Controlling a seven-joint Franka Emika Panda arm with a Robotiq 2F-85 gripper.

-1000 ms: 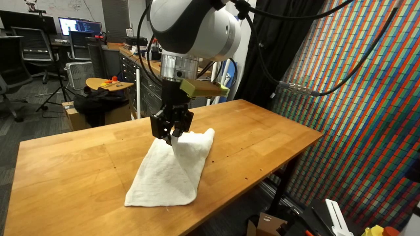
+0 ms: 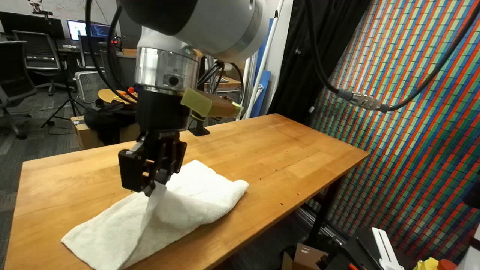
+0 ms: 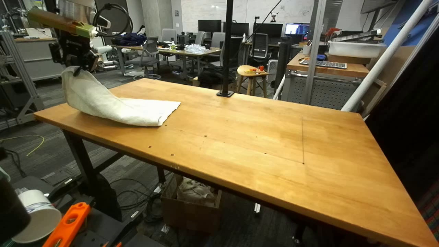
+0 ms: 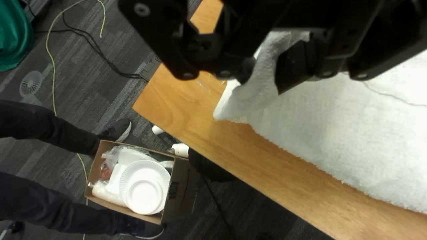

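A white towel [image 2: 193, 195] lies partly on the wooden table, with one portion lifted. My gripper [image 2: 150, 186] is shut on that raised part, a little above the tabletop. From the other side, in exterior view 2, the towel [image 3: 111, 105] rises at its left end to my gripper [image 3: 78, 70], while its other end rests flat. In the wrist view a fold of the towel [image 4: 260, 86] passes between the dark fingers. The rest of it spreads to the right, partly hidden behind the gripper.
The table [image 3: 247, 144] is bare to the right of the towel in exterior view 2. A black post [image 3: 225, 61] stands at its far edge. Below the table edge, a cardboard box [image 4: 176, 192] with white plates sits on the floor.
My gripper has moved left and toward the camera in exterior view 1, drawing the held part of the towel along. The towel now lies turned and folded differently, closer to the near left.
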